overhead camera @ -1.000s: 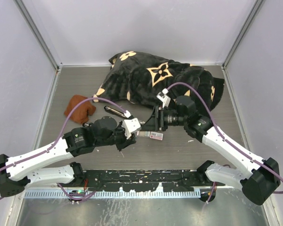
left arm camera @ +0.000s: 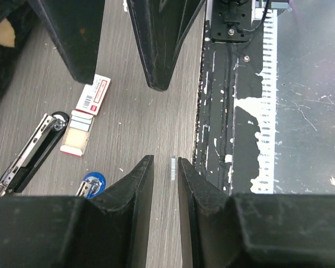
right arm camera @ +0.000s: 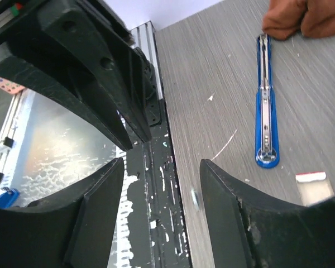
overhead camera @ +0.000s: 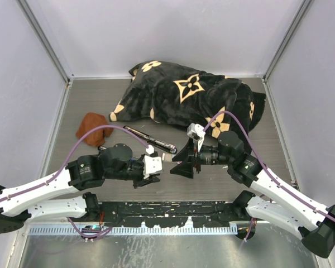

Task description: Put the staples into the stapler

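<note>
The blue stapler (right arm camera: 266, 125) lies opened out with its long channel facing up in the right wrist view. A small silvery staple strip (right arm camera: 194, 196) is falling through the air below the grippers. In the left wrist view, that strip (left arm camera: 173, 168) shows through the narrow gap of my left gripper; whether anything is gripped there is unclear. My right gripper is open, its fingertips well apart and nothing between them. From above, the right gripper (overhead camera: 183, 171) hovers over the staple box, just right of the left gripper. The red-and-white box (left arm camera: 95, 94) has its tray (left arm camera: 77, 137) slid out.
A black stapler (overhead camera: 151, 138) lies behind the grippers. A brown cloth (overhead camera: 95, 129) sits at left and a dark patterned blanket (overhead camera: 184, 97) fills the back. The two grippers are close together. Bare table (overhead camera: 223, 184) shows at front right.
My right gripper has come forward, toward the table's front edge, and now covers the staple box. The left gripper has shifted slightly, hiding the small strip from above.
</note>
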